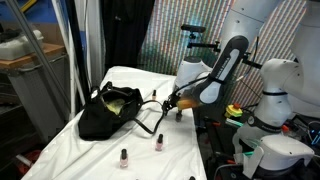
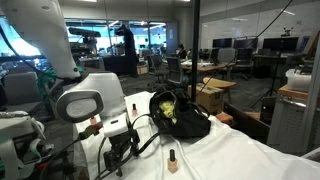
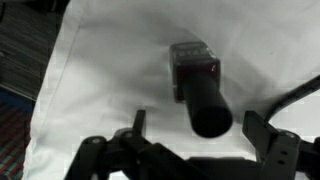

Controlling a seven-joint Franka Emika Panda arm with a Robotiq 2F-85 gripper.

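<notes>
A small bottle with a black cap [image 3: 210, 118] and a dark, brownish body [image 3: 193, 60] appears in the wrist view, its cap toward the camera. My gripper is open, one fingertip on either side of the cap, with visible gaps between them and it. In exterior view 1 the gripper [image 1: 174, 104] is low over the right part of the white table. Exterior view 2 shows the gripper [image 2: 118, 155] from the other side, too dark to make out the bottle near it clearly.
Similar small bottles stand at the table's front [image 1: 124, 158] and nearer the middle [image 1: 159, 143]. A black bag [image 1: 92, 125] with yellow-green contents lies to the left of the arm. The black bag's strap [image 3: 297, 94] runs close by the right finger. White table [image 1: 85, 160] is bare at front left.
</notes>
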